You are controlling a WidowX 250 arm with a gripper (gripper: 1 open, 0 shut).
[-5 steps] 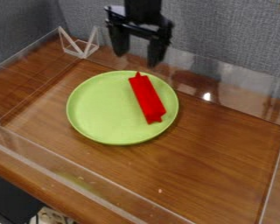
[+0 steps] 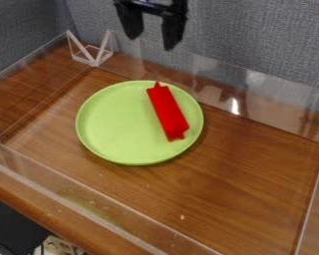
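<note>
A green plate [image 2: 107, 122] lies on the wooden table, and a red elongated object [image 2: 166, 110] rests on its right half, lying lengthwise from back to front. My black gripper [image 2: 152, 33] is raised at the top of the view, above and behind the plate, against the grey back wall. Its two dark fingers point down and stand apart, with nothing visible between them. The upper part of the arm is out of frame.
A clear plastic corner brace stands at the back left by the wall. The right half of the wooden table [image 2: 255, 189] is clear. A clear edge runs along the table's back and right side.
My gripper has moved up and slightly left, away from the plate, over the last second. The plate and red object have not visibly moved.
</note>
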